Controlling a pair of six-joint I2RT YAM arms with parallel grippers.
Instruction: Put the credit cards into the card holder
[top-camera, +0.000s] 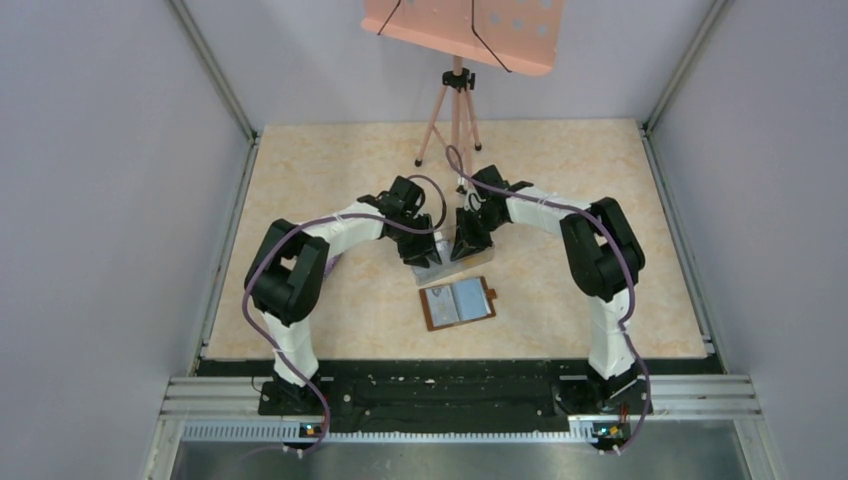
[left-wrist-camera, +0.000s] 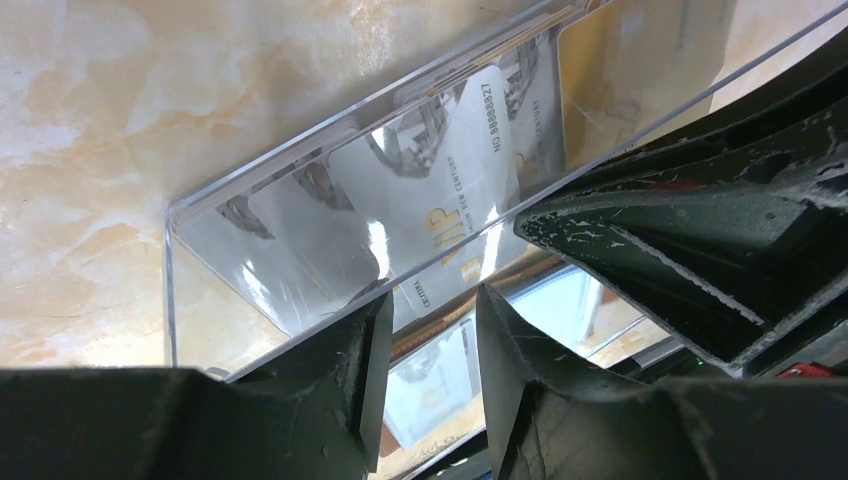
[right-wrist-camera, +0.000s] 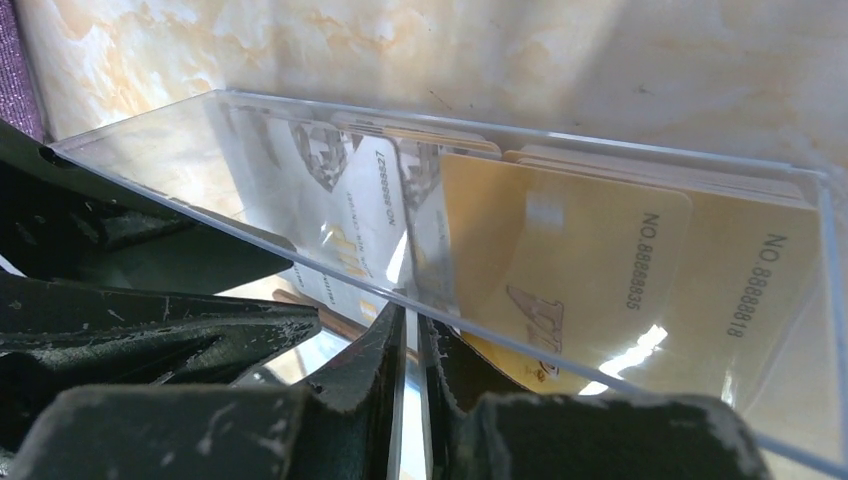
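A clear box (top-camera: 452, 270) holds white-silver cards (left-wrist-camera: 470, 150) in its left part and gold cards (right-wrist-camera: 600, 260) in its right part. My right gripper is shut on the thin near wall of the box, its fingertips at the rim. Over the silver cards, beside that same wall, my left gripper stands part open with nothing seen between its fingers. The fingertips of both grippers are close together, hidden by the hands from above. In front of the box the card holder (top-camera: 431, 312) lies open, brown-edged with pale blue and clear inner faces.
A purple cloth (top-camera: 331, 264) lies partly under the left arm. Behind the box stands a pink tripod (top-camera: 457, 110) carrying a pink board (top-camera: 470, 30). Bare table surrounds the holder on its left, right and front.
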